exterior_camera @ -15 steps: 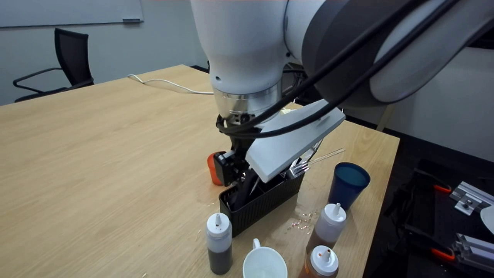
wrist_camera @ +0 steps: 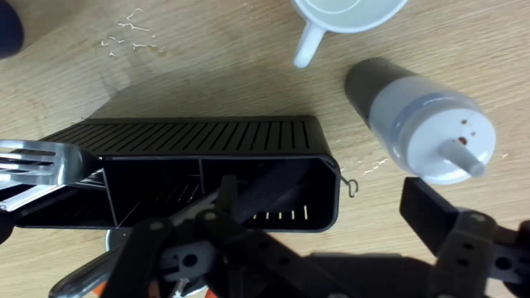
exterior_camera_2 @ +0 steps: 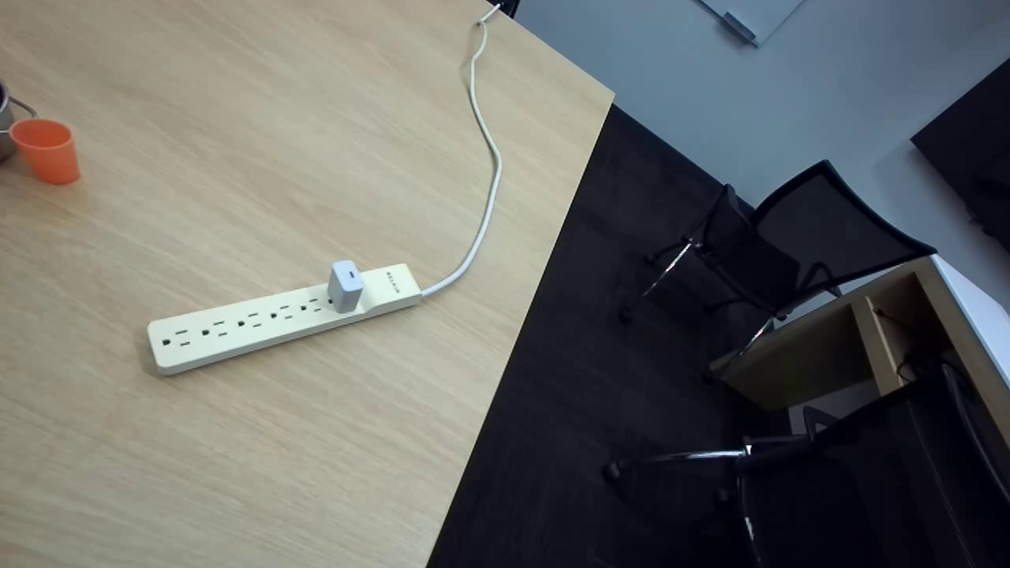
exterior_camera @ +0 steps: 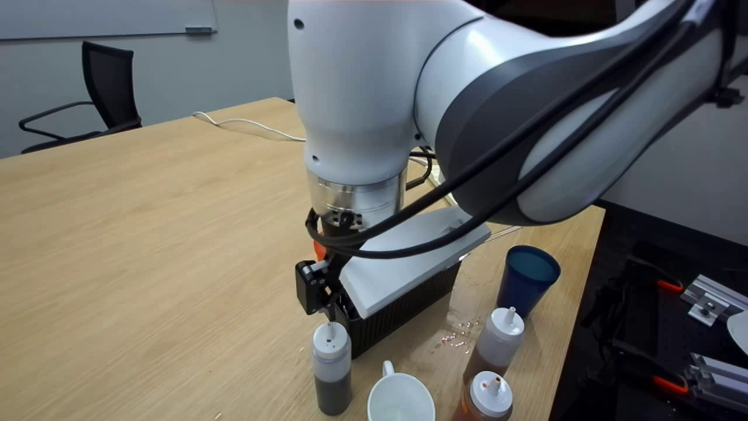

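My gripper [exterior_camera: 319, 289] is low over the near end of a black slatted basket [exterior_camera: 403, 319]. In the wrist view the gripper is open, its fingers wide apart. The left fingertip overlaps the end compartment of the basket [wrist_camera: 263, 136]; the right one is outside it, close to the white-capped squeeze bottle [wrist_camera: 422, 119]. A dark-handled utensil [wrist_camera: 273, 183] leans in that end compartment, its shaft running to the lower left, partly behind the left finger. Nothing shows held between the fingers. A metal fork [wrist_camera: 54, 161] sticks up at the basket's other end.
A white mug [exterior_camera: 400, 400], a dark squeeze bottle [exterior_camera: 332, 372], two more bottles and a blue cup [exterior_camera: 527, 277] crowd the basket's near side. An orange cup [exterior_camera_2: 47, 151] and a power strip [exterior_camera_2: 284, 317] stand elsewhere; the table's left is clear.
In exterior view 1 the arm has come down and to the left, toward the near end of the basket. The bottles, mug and blue cup have not moved.
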